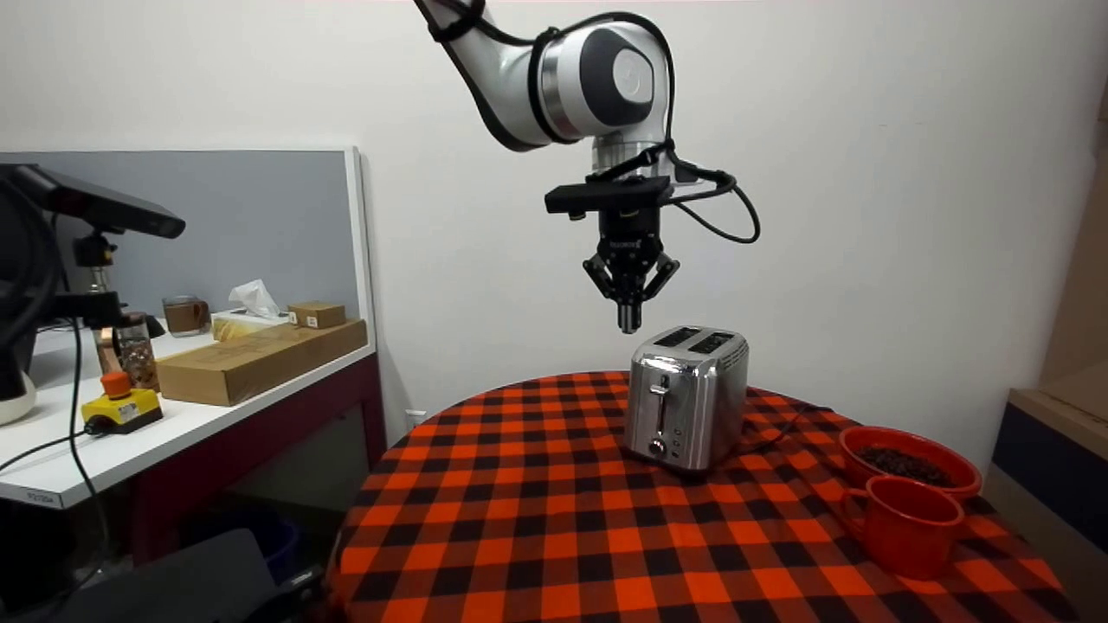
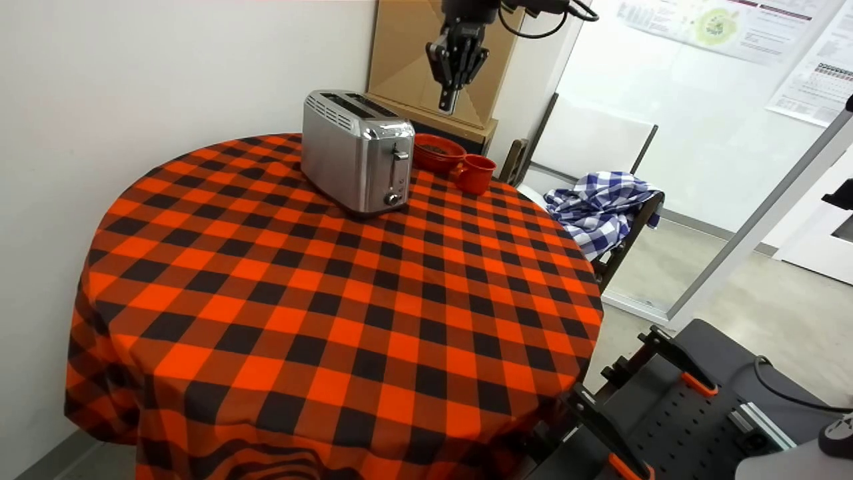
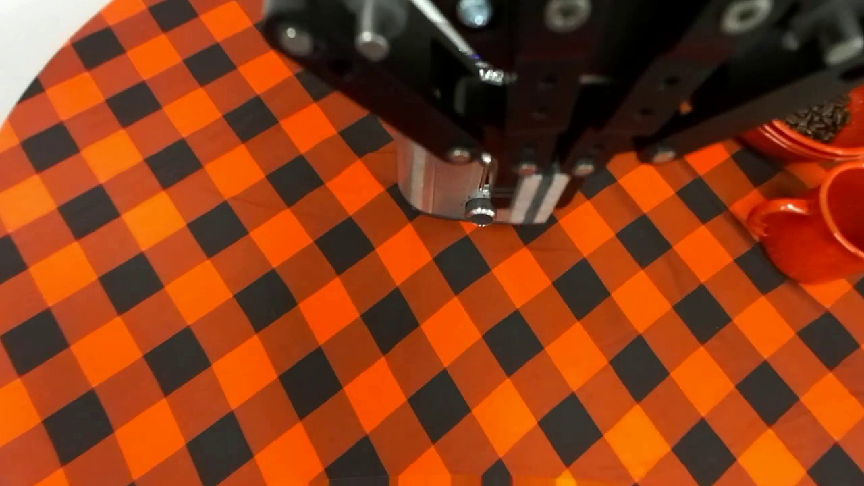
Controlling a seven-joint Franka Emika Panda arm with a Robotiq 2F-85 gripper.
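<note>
A silver two-slot toaster [image 1: 711, 400] stands upright on the checked tablecloth, its lever [image 1: 660, 400] and knob [image 1: 656, 447] on the narrow front. My gripper [image 1: 629, 317] hangs in the air above and near the toaster's lever side, pointing down, its fingers shut together with nothing showing between them. In exterior view 2 the gripper [image 2: 448, 103] appears apart from the toaster [image 2: 352, 152], to the right of its top. The wrist view has the gripper's dark linkage covering most of the toaster, leaving its lower front and knob [image 3: 480, 210] visible.
A red bowl [image 1: 966, 478] of dark pieces and a red mug [image 1: 909, 529] sit at the table's right side. The toaster's cord [image 1: 779, 436] trails behind it. Much of the red-and-black cloth [image 2: 320, 320] is clear. A side desk [image 1: 260, 394] stands at left.
</note>
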